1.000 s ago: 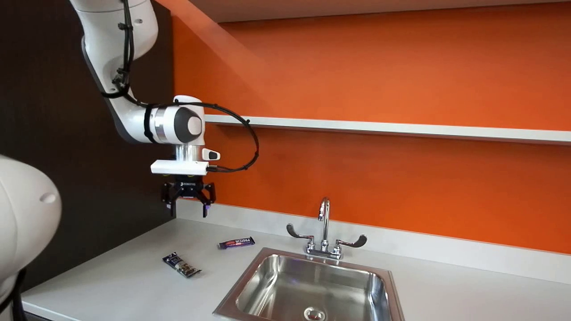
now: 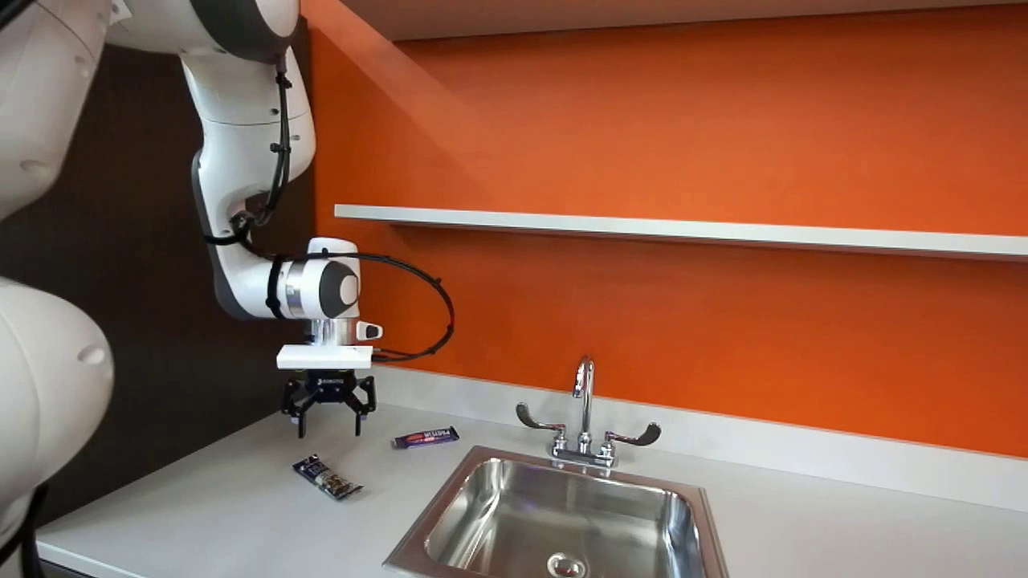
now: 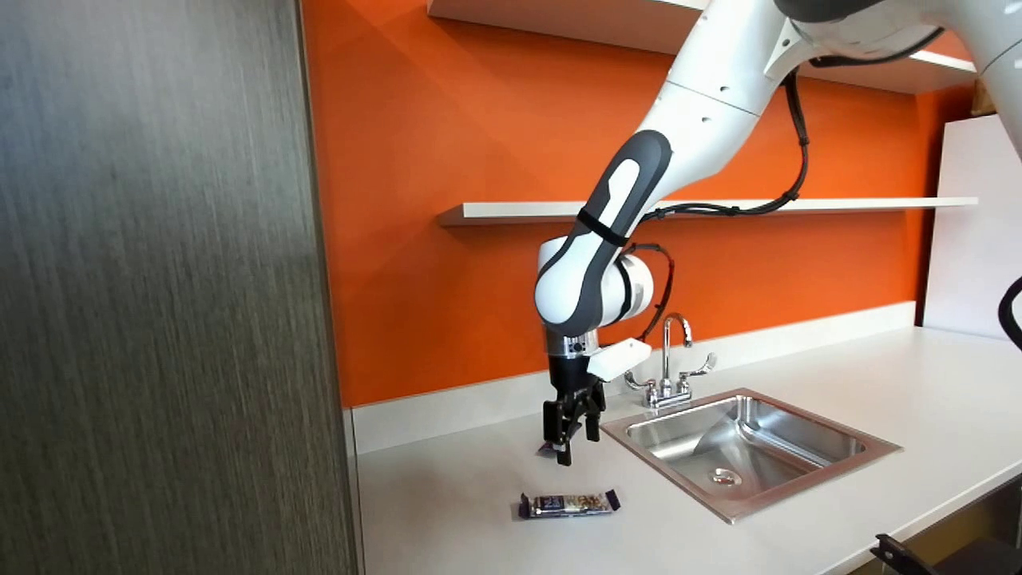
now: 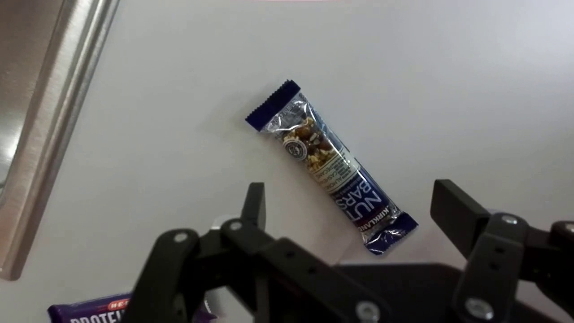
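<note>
My gripper (image 2: 329, 424) hangs above the counter with its fingers apart and nothing between them. In the wrist view its two black fingertips (image 4: 257, 207) stand wide on either side. A nut bar (image 4: 336, 175) in a clear and dark-blue wrapper lies flat and slanted on the counter, ahead of the fingers in that view. From the second exterior view the same nut bar (image 3: 570, 505) lies nearer the camera than the gripper (image 3: 580, 446). A purple protein bar (image 2: 426, 438) rests closer to the back wall; in the wrist view a finger linkage partly covers this protein bar (image 4: 89, 311).
To the right of the bars is a steel sink (image 2: 409, 547) with a faucet (image 2: 585, 405) behind it. A dark panel (image 2: 173, 289) rises at the left, and a white shelf (image 2: 675, 228) runs along the orange wall. Counter around the nut bar is clear.
The arm has come down, bringing my gripper closer to the counter. Its fingers remain apart, and both bars lie where they were.
</note>
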